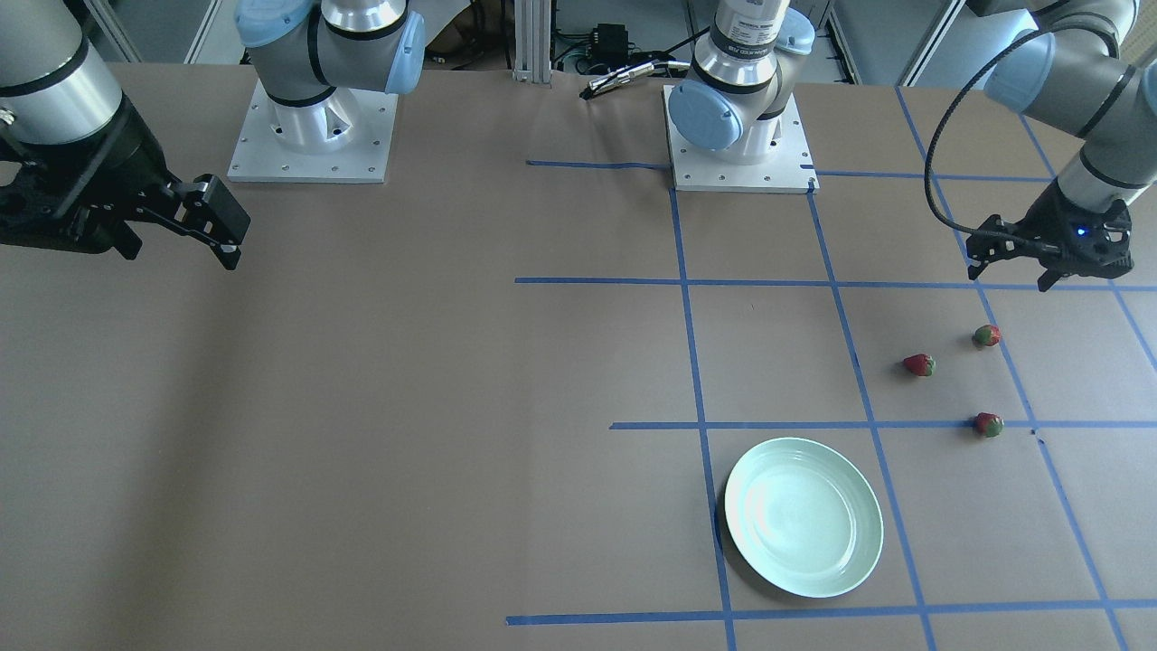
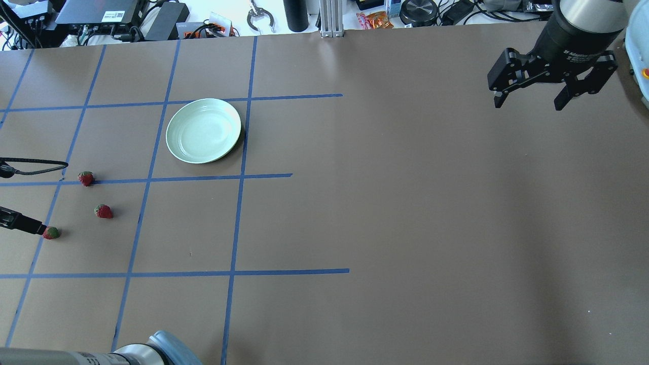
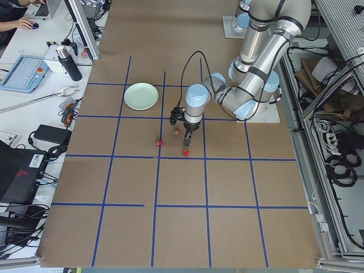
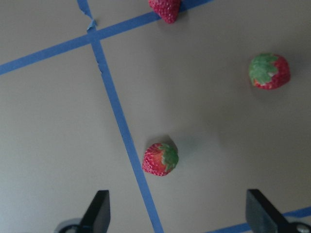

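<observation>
Three strawberries lie on the taped table: one (image 1: 988, 424) (image 2: 86, 178), one (image 1: 918, 364) (image 2: 104, 212), one (image 1: 987, 335) (image 2: 51, 233). A pale green plate (image 1: 804, 515) (image 3: 141, 96) (image 2: 203, 130) lies apart from them. My gripper (image 1: 1006, 271) hangs above and behind the berries in the front view, its fingers spread open. In the left wrist view a strawberry (image 4: 160, 159) is between and beyond the open fingertips, with nothing held.
A second arm's black gripper (image 1: 184, 228) (image 2: 547, 85) stands on the other side of the table, with wide clear surface before it. Arm bases line the back edge in the front view.
</observation>
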